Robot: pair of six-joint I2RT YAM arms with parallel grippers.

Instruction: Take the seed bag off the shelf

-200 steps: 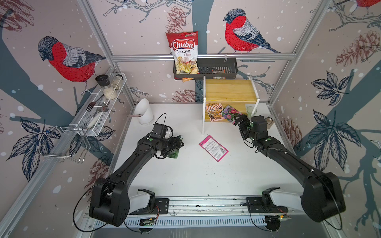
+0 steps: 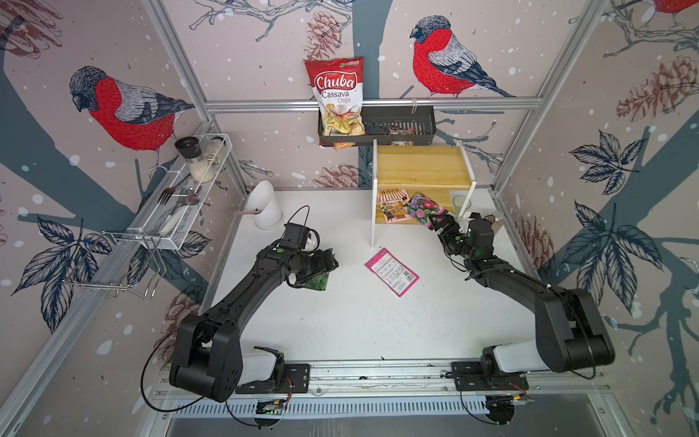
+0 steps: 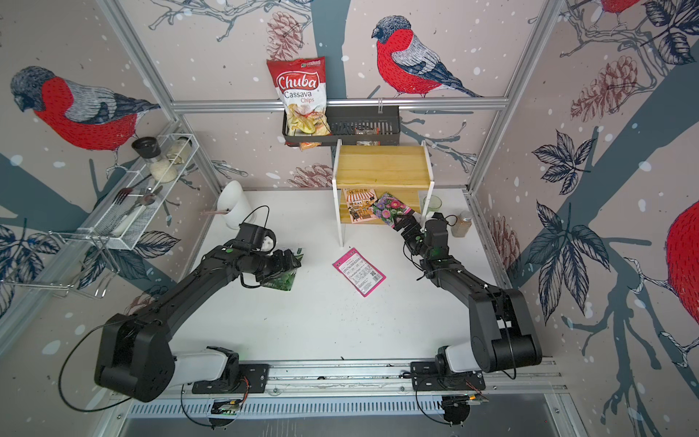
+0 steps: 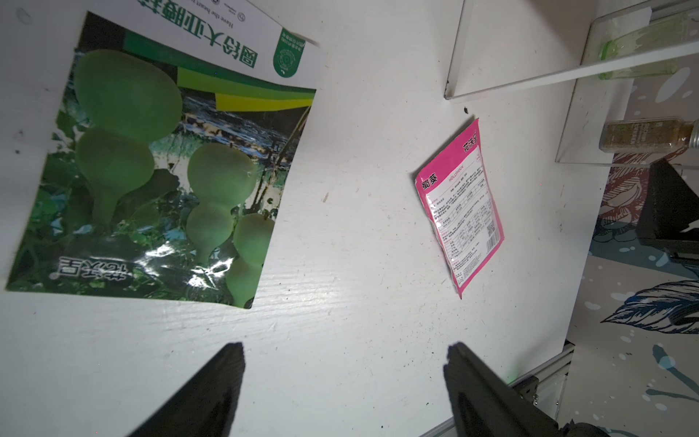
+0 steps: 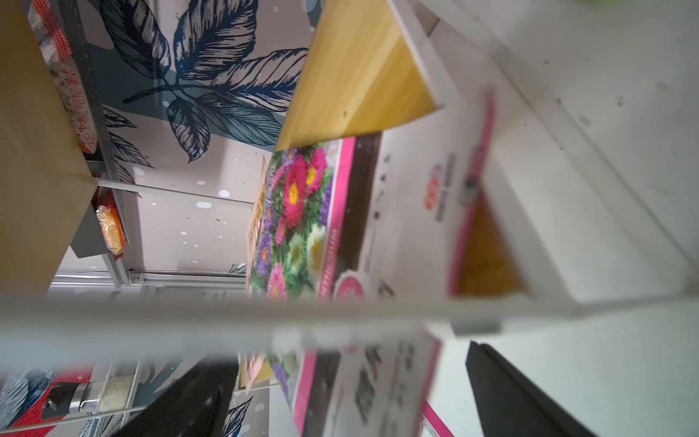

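A flowered seed bag lies slanted on the lower level of the wooden shelf, beside an orange packet. My right gripper is open at the shelf's right front, its fingers either side of the bag's near end, with a blurred white bar across the right wrist view. My left gripper is open above the white table; a green seed bag lies beneath it, and a pink-edged packet lies face down in front of the shelf.
A white container stands at the back left, a wire rack hangs on the left wall, and a chips bag sits in a high basket. A glass jar stands right of the shelf. The table's front is clear.
My right arm has shifted its elbow left, and its gripper has moved slightly about the shelf's front near the flowered bag. The left arm has moved only slightly. The packets look unmoved.
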